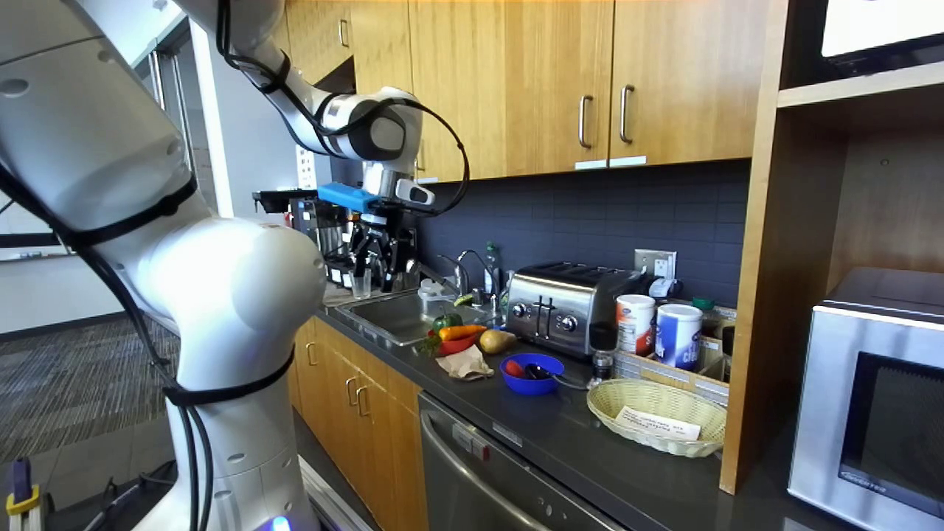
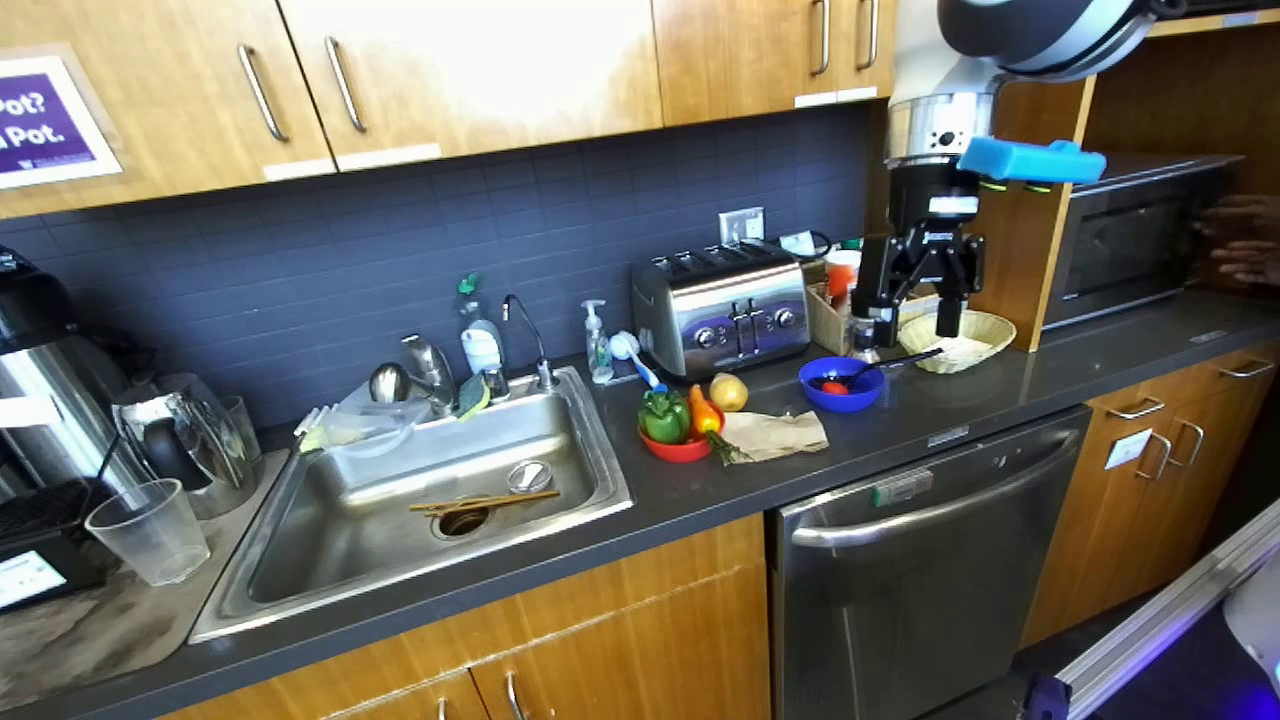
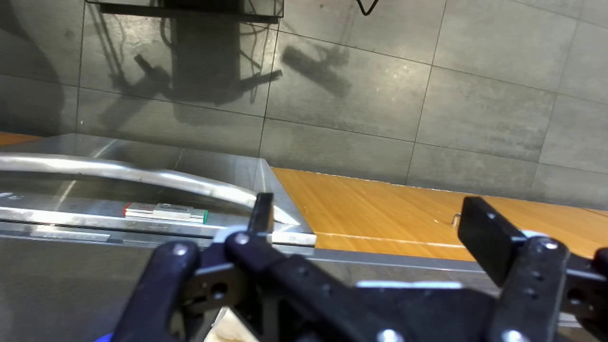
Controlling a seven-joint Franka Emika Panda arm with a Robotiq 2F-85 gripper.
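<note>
My gripper is open, its two black fingers wide apart with nothing between them in the wrist view. It hangs pointing down above the counter, and in exterior view 2 the gripper [image 2: 915,322] appears in front of the wicker basket. On the counter, a blue bowl [image 2: 842,398] contains a red item and a dark utensil. A red bowl [image 2: 675,450] holds a green pepper [image 2: 663,415] and a carrot [image 2: 704,410]. Beside it are a yellowish round item [image 2: 728,391] and a crumpled brown paper [image 2: 774,434].
A toaster [image 2: 732,324] stands against the wall, with the wicker basket [image 1: 611,416] and canisters [image 1: 678,336] farther right. The microwave [image 1: 872,354] is beyond a wooden divider; a person's hand [image 2: 1248,240] is near it. The sink [image 2: 360,576] lies left. Counter front is mostly clear.
</note>
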